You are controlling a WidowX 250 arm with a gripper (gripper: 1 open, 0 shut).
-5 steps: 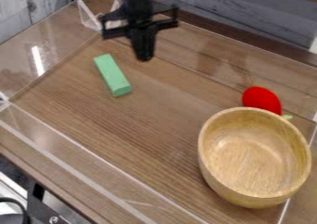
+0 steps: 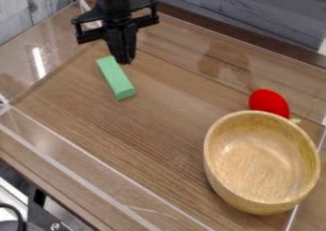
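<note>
My black gripper [image 2: 124, 53] hangs over the wooden table at the upper left, just above and behind a pale green block [image 2: 114, 77] lying flat. The gripper looks shut, with nothing visible between its fingers.
A large wooden bowl [image 2: 261, 163] fills the lower right. A red strawberry-like object [image 2: 269, 103] with a green tip lies behind it at the right edge. The middle and lower left of the table are clear.
The gripper has moved left from above the back middle to closer over the green block. The block, bowl and red object stay put.
</note>
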